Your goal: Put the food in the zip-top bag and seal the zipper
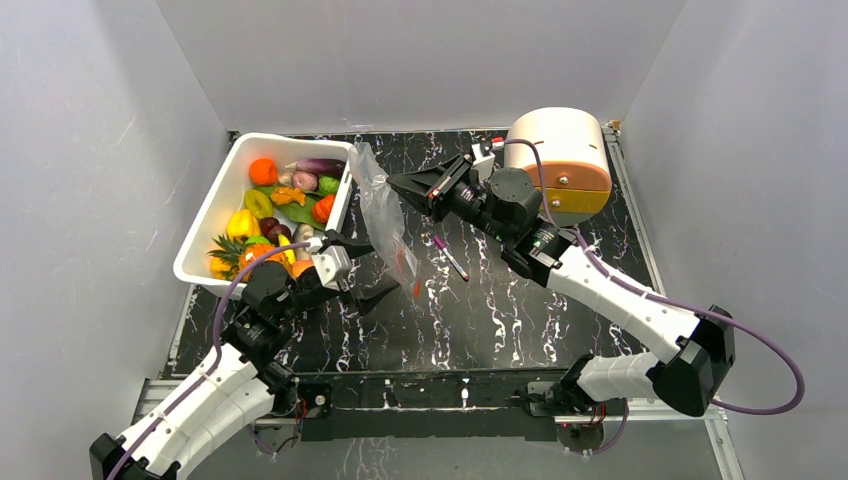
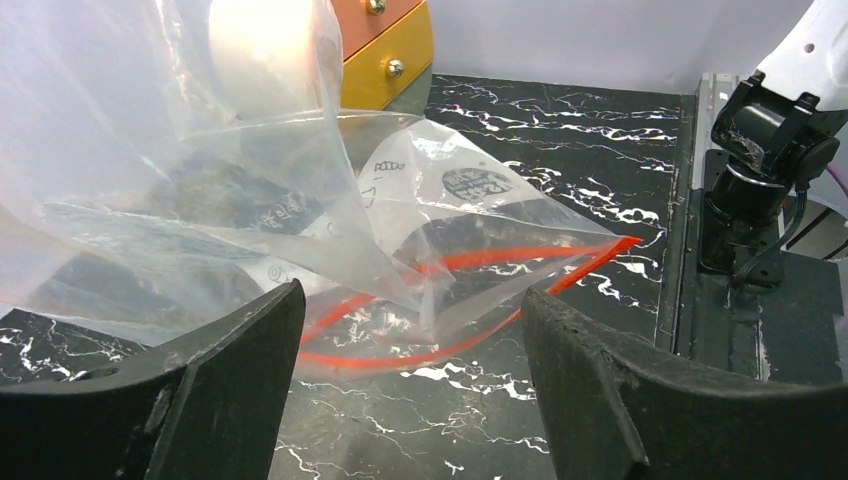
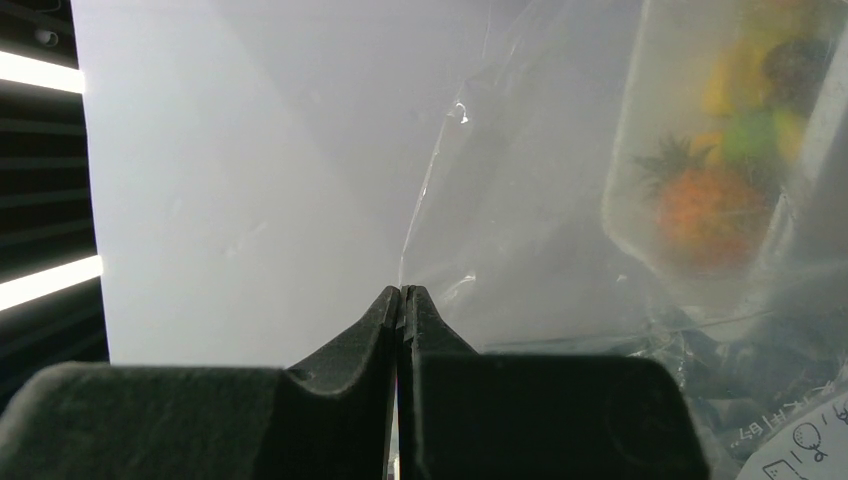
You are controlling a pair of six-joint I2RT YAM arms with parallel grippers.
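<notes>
A clear zip bag [image 1: 381, 210] with a red zipper hangs from my right gripper [image 1: 391, 181], whose fingers are shut on its edge. In the right wrist view the thin film of the bag [image 3: 520, 220] runs into the closed tips of the right gripper. My left gripper [image 1: 384, 267] stands open close to the bag's lower end. Seen from the left wrist, the red zipper [image 2: 590, 265] crosses beyond and between the fingers of the left gripper; whether it touches them I cannot tell. Assorted food fills a white bin [image 1: 190, 236] at left.
A marker pen [image 1: 452, 259] lies mid-table, right of the bag. At the back right stands a rounded cream box with a yellow drawer [image 1: 575, 201]. The table's front right area is clear.
</notes>
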